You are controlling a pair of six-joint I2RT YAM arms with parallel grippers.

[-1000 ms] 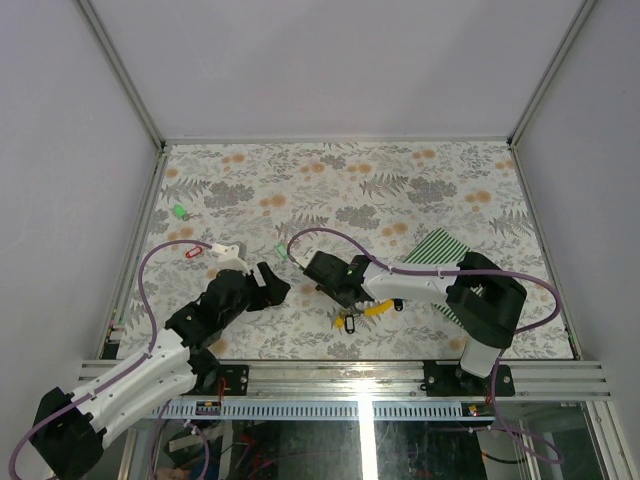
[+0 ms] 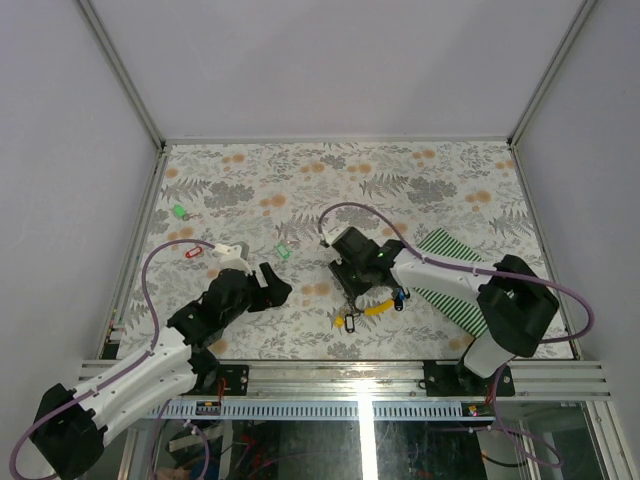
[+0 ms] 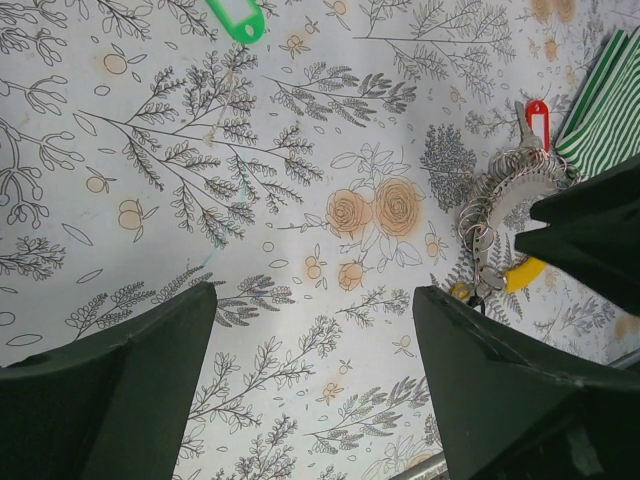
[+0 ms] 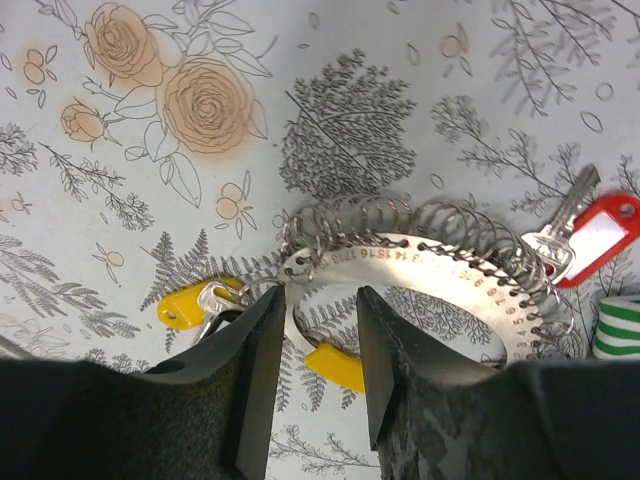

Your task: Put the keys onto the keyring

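Observation:
The keyring is a flat metal band (image 4: 385, 262) with a row of rings and yellow ends, lying under my right gripper. That gripper stands open above it, its fingers apart with nothing between them. At the band's right end lies a key (image 4: 566, 225) with a red tag (image 4: 603, 240), touching or close to the rings; I cannot tell whether it is threaded. My left gripper is open and empty over bare cloth. A green tag (image 3: 238, 18) shows at the upper edge of the left wrist view.
Toward the far left lie another green tag (image 2: 180, 212) and a red tag (image 2: 194, 252). A green-striped cloth (image 2: 452, 262) is to the right, under the right arm. The back of the table is free.
My right gripper has shifted to the right and slightly back over the keyring, uncovering the green tag near the middle. The left arm looks nearly unmoved.

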